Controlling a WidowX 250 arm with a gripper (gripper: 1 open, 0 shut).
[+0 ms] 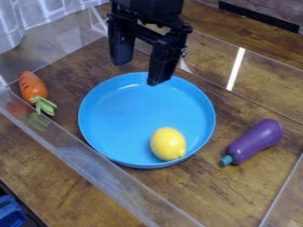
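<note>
My black gripper (147, 60) hangs at the top centre over the back part of a blue plate (124, 120), its two fingers spread open with nothing seen between them. A yellow lemon-like object (168, 144) rests on the plate's front right. An orange carrot (34, 87) with green top lies left of the plate, and a purple eggplant (254, 140) lies to its right.
The wooden table (236, 89) is bare at the back right and front right. A clear, see-through edge runs diagonally across the lower left, and a small blue object (10, 213) shows in the bottom-left corner.
</note>
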